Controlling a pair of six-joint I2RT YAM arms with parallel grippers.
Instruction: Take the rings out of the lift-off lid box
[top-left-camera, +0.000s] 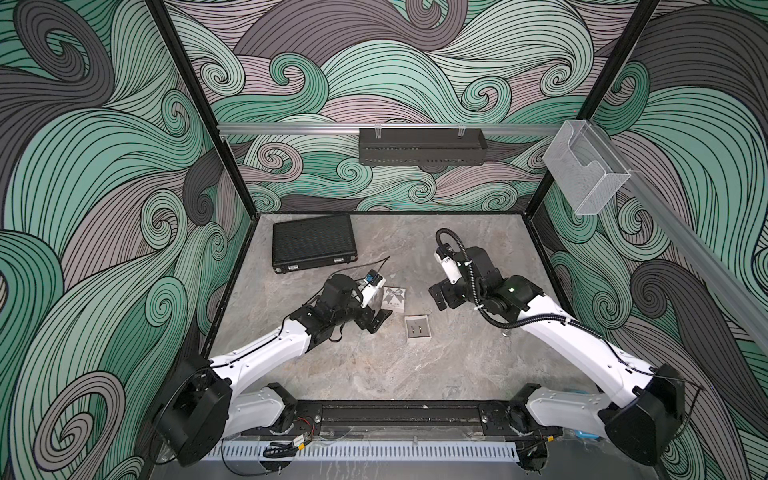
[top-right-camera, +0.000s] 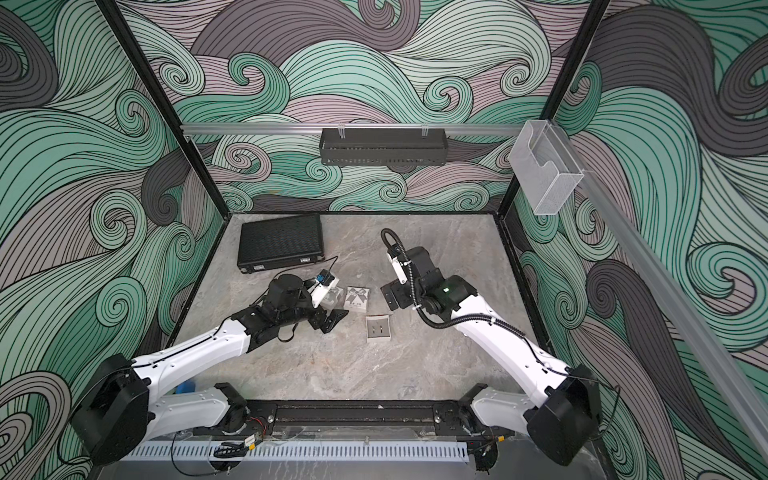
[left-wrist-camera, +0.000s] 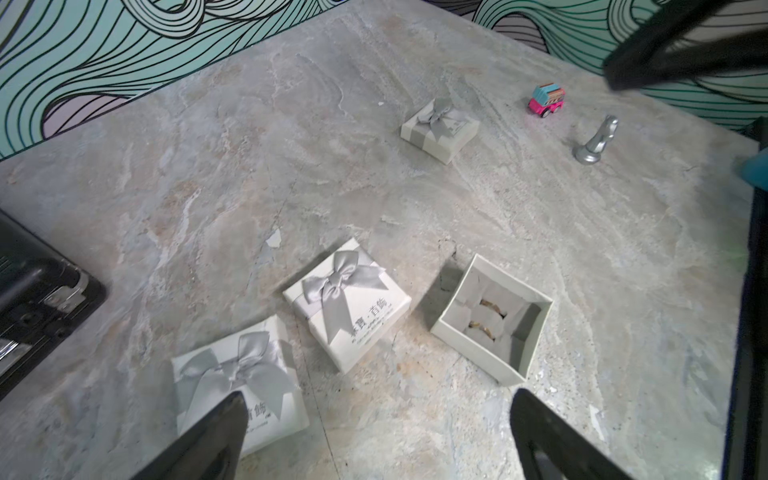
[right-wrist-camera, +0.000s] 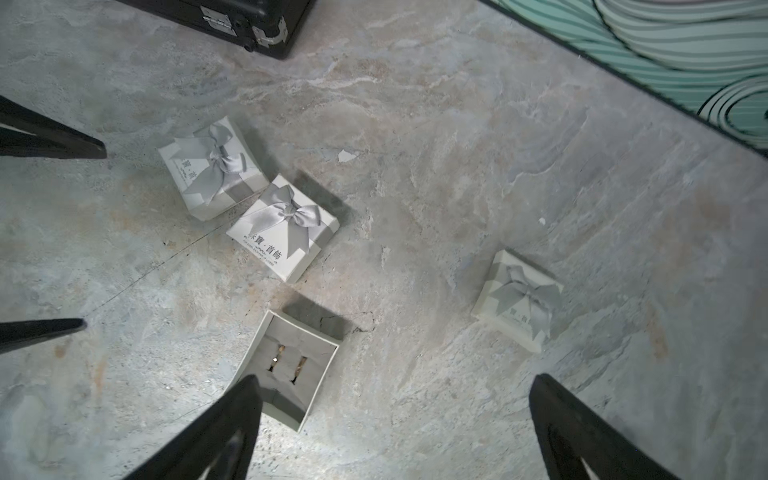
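Note:
An open white box (left-wrist-camera: 472, 345) stands on the table without a lid over it. Inside, two small gold rings, a left ring and a right ring, sit upright in slots of the grey insert; the right wrist view shows the same box (right-wrist-camera: 326, 382) and rings. My left gripper (top-left-camera: 383, 318) is left of the box, above the table, fingers apart and empty. On the box's other side, farther back, my right gripper (top-left-camera: 442, 299) hovers open, also with nothing between its fingers.
Two bow-topped white pieces (left-wrist-camera: 346, 296) (left-wrist-camera: 240, 376), boxes or lids, lie behind the open box. A third bow-topped piece (right-wrist-camera: 524, 300) lies apart. A black case (top-left-camera: 313, 241), toy car (left-wrist-camera: 547, 99) and silver figure (left-wrist-camera: 597, 140) stand farther off. The front table is clear.

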